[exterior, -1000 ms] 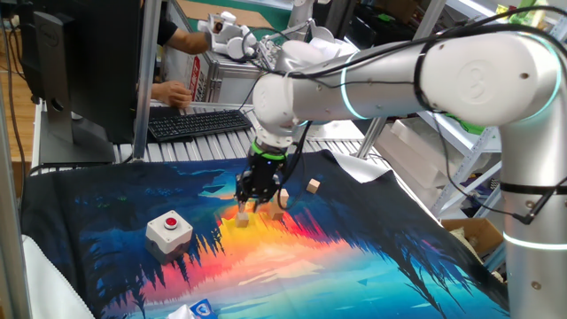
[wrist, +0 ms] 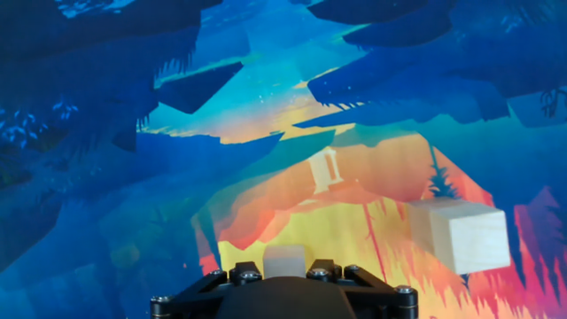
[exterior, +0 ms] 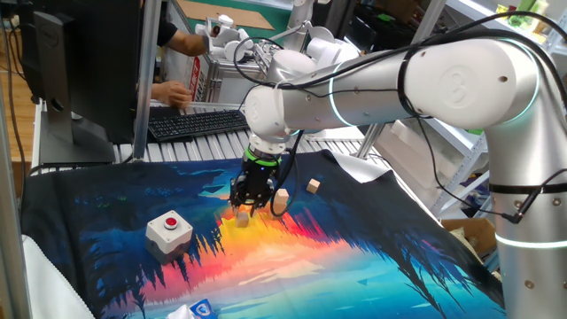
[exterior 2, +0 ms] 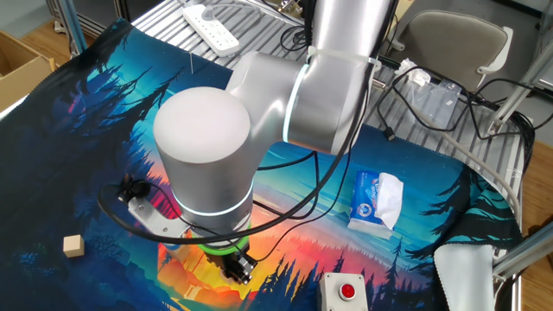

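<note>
My gripper (exterior: 248, 209) points down over the orange and yellow part of the printed cloth. Its black fingers (wrist: 246, 271) stand apart at the bottom of the wrist view, and the gripper looks open. A small pale wooden block (wrist: 284, 258) shows between the fingertips, its lower part hidden by the gripper body. From exterior view 1 this block (exterior: 243, 219) lies just under the fingers; contact with them cannot be made out. A taller wooden block (wrist: 469, 236) stands to the right of the gripper in the wrist view. Farther off sits a third wooden block (exterior 2: 74, 246), alone on dark cloth.
A grey box with a red button (exterior: 169, 235) stands on the cloth. A tissue pack (exterior 2: 375, 205) lies near the cloth's edge. Behind the table edge are a keyboard (exterior: 199, 125), a monitor and a person's arms. Cables hang loosely along the arm.
In exterior view 1 my gripper has moved slightly left and down, closer to the small block. The blocks, the button box and the tissue pack keep their places.
</note>
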